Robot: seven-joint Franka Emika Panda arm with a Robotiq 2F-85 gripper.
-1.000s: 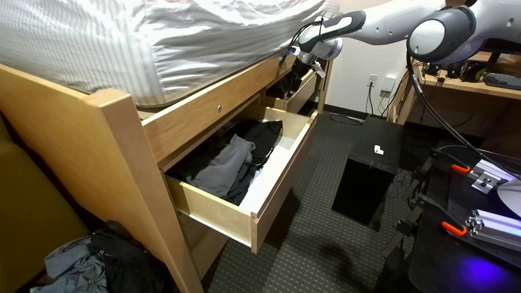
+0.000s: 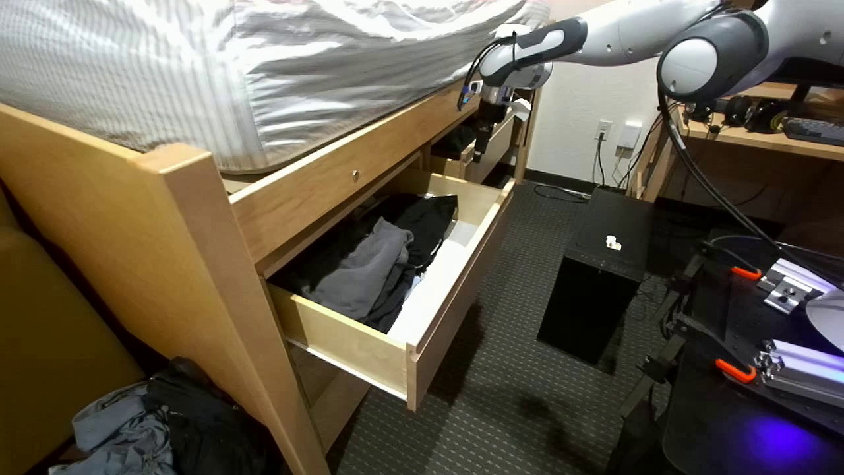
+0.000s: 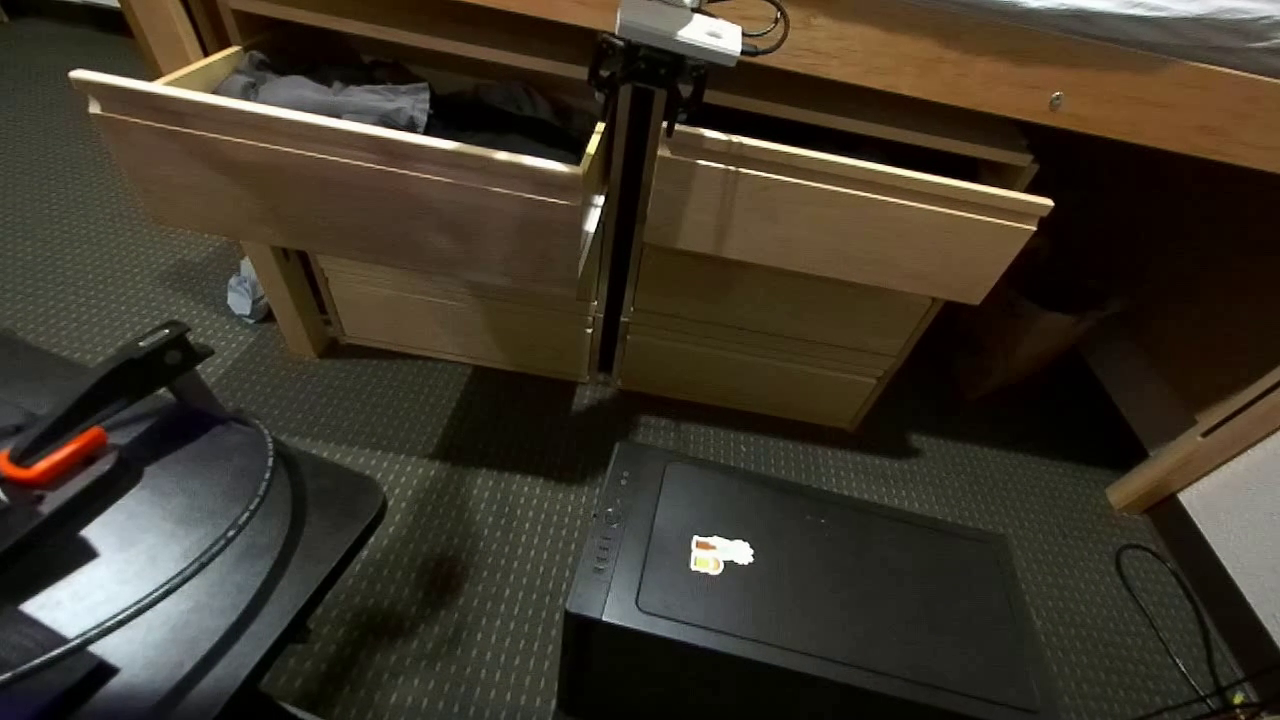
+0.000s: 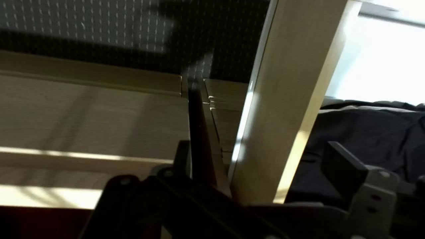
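My gripper (image 3: 644,110) is open above the narrow gap between two pulled-out drawers. In the wrist view its fingers stand wide apart; the left drawer's side wall (image 4: 293,91) shows between them, and I cannot tell whether they touch it. The left drawer (image 2: 461,297) is far out and holds grey cloth (image 2: 360,269) and black cloth (image 2: 431,218). The right drawer (image 3: 828,222) is out less far, its inside mostly dark. In exterior view 2, one finger (image 3: 675,114) is close to the right drawer's left end.
The bed (image 2: 316,87) overhangs the drawers. A black computer case (image 3: 828,588) stands on the carpet in front of them. Clothes (image 2: 150,427) lie heaped by the bed's end. A black table (image 2: 744,427) with clamps is at the right. Carpet between is clear.
The gripper has swung from a slant toward the bed to pointing more nearly straight down. It has come slightly outward. Drawers and cloth look the same.
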